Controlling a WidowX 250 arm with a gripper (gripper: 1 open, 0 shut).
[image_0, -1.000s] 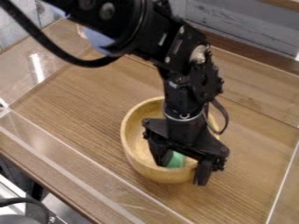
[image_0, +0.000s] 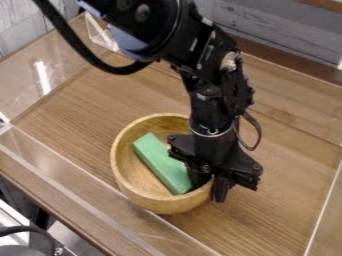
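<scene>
A yellow bowl (image_0: 131, 180) sits on the wooden surface, with a long green block (image_0: 160, 160) lying inside it, tilted from upper left to lower right. My black gripper (image_0: 214, 180) is low at the bowl's right side, its fingertips at the rim near the block's lower end. Its fingers are dark and overlapping, so whether anything is between them is hidden.
Bare wood (image_0: 287, 200) lies to the right of the bowl and at the upper left. Clear strips border the surface on the left and front, and a pale wall runs along the back.
The bowl appears further left than before, and more of the green block now shows as my gripper's body no longer covers it.
</scene>
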